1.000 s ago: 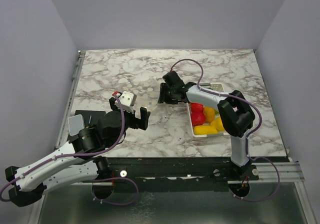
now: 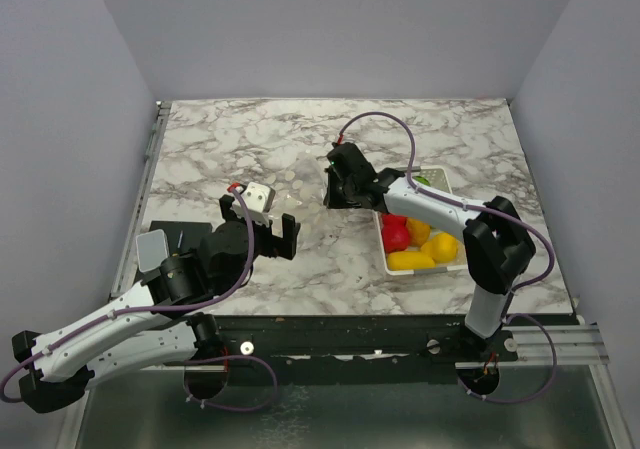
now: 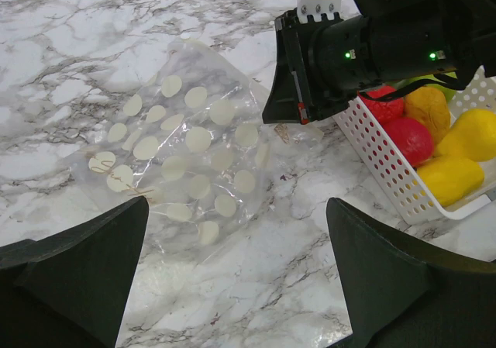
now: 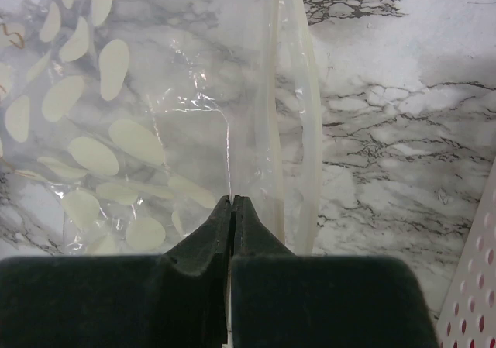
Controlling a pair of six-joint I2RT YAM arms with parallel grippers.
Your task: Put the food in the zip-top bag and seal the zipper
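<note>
The clear zip top bag, printed with pale dots, lies on the marble table. My right gripper is shut on the bag's film near its zipper edge, seen in the right wrist view, and the plastic is pulled up into a crease there. My left gripper stands open and empty, short of the bag on the near side. In the basket are a red food piece, an orange one, a yellow one and another yellow one.
A white perforated basket stands at the right, beside the bag and partly under the right arm. At the left of the table lies a dark pad with a pale flat item by it. Bare marble fills the near middle.
My right gripper, open at the bag's edge a second ago, is now shut on the film, slightly further right and higher. The bag has been drawn along with it. The left arm stays put.
</note>
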